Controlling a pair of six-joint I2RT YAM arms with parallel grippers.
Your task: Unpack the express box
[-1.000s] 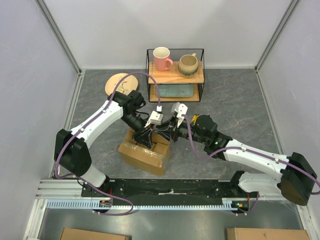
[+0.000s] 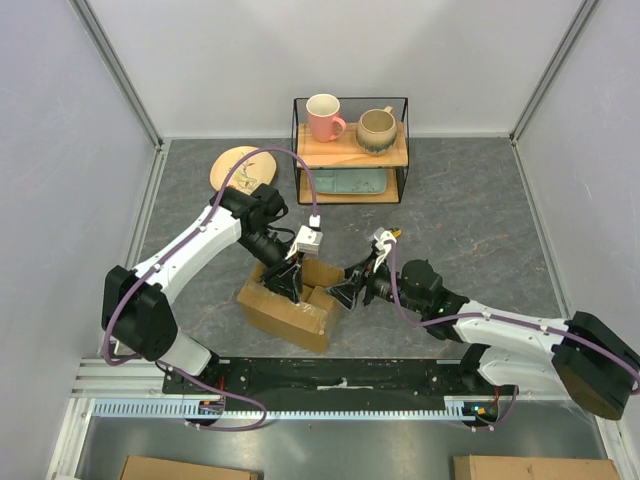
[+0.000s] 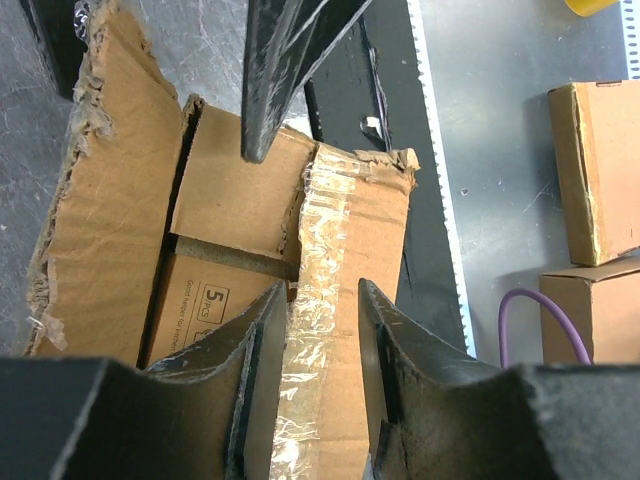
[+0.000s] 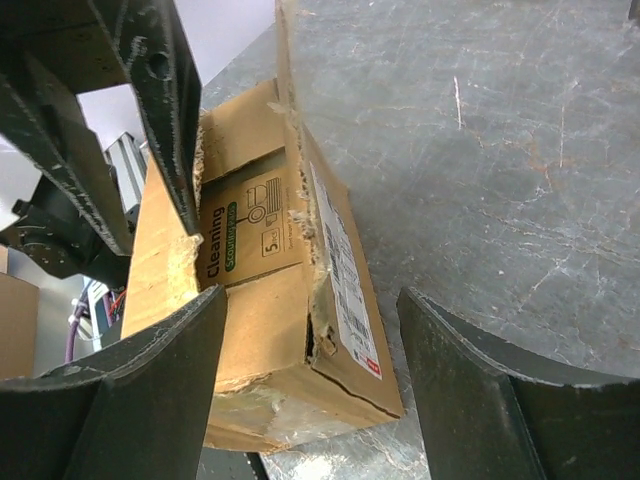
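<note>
The opened cardboard express box point(image 2: 285, 320) sits at the front middle of the workspace, taped flaps raised. Inside lies a smaller brown box point(image 4: 245, 225) with "Cleaning" and "5 PCS" print. My left gripper point(image 2: 290, 285) is over the box; in the left wrist view its fingertips point(image 3: 372, 300) stand slightly apart at a taped flap, part open. My right gripper point(image 2: 355, 285) stands open at the box's right end; in the right wrist view its fingers are low, either side of the box's near corner.
A two-tier rack point(image 2: 350, 150) with mugs stands at the back, a cream plate point(image 2: 225, 165) with a flower pattern to its left. The grey table point(image 2: 470, 200) is clear at the right. Other cardboard boxes point(image 2: 530, 470) lie beyond the front edge.
My right gripper moved from over the box to low at the box's right end. The left gripper and box have barely moved.
</note>
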